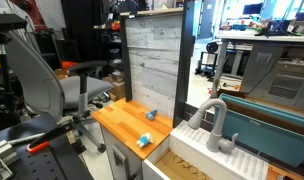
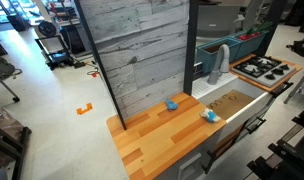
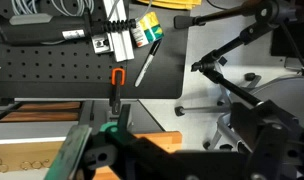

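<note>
In the wrist view my gripper is at the lower edge. Its dark fingers seem to stand apart, with a strip of wooden counter showing between them and nothing held. Two small light-blue things lie on the wooden counter [image 2: 142,140]: one blue item [image 2: 172,105] near the grey plank wall, the other blue item [image 2: 209,115] near the front edge by the sink. Exterior view 1 shows the same pair, the nearer blue item [image 1: 145,140] and the farther blue item [image 1: 151,114]. What they are is too small to tell.
An open drawer [image 1: 182,165] with a wooden inside stands below the grey tap [image 1: 217,120]. A stove top [image 2: 262,68] lies beyond it. The black perforated board [image 3: 52,65] bears tools, cables and a pen [image 3: 144,68]. A grey office chair [image 1: 52,85] stands alongside.
</note>
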